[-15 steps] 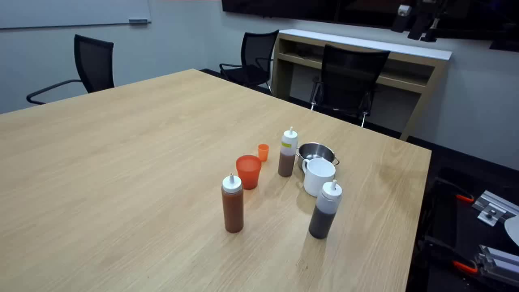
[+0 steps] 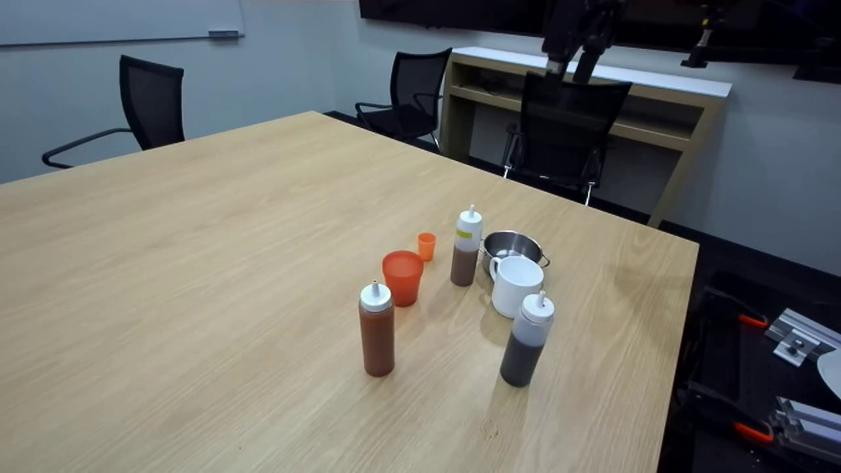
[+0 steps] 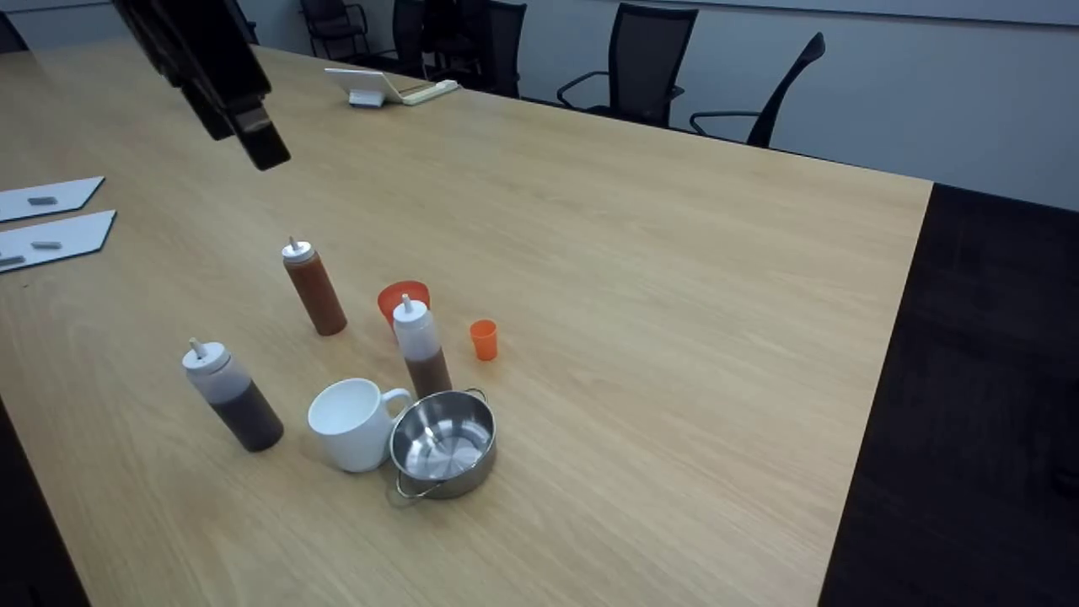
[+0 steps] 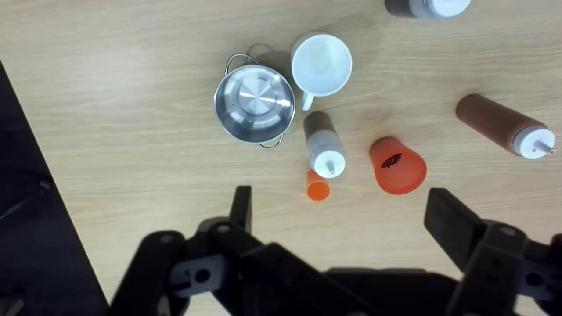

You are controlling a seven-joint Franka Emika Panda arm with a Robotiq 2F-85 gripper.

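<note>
High above the table, my gripper stands open with nothing between its fingers. Below it in the wrist view are a small orange cup (image 4: 318, 190) and a larger red cup (image 4: 401, 171) with some dark bits inside. Beside the small cup rises a half-full brown squeeze bottle (image 4: 323, 145). A white mug (image 4: 321, 64) and an empty steel pot (image 4: 255, 104) sit close together. A full reddish-brown bottle (image 2: 378, 331) and a dark-sauce bottle (image 2: 526, 339) stand upright nearer the camera in exterior view 1.
Much of the wooden table (image 2: 197, 276) is bare. White boards (image 3: 50, 243) lie at its left edge in exterior view 2, and a tablet-like item (image 3: 364, 86) stands far back. Black chairs (image 2: 571, 126) surround the table.
In exterior view 1 the gripper has moved left and slightly down, from near the wall screen to in front of the chair. The tabletop objects have stayed put.
</note>
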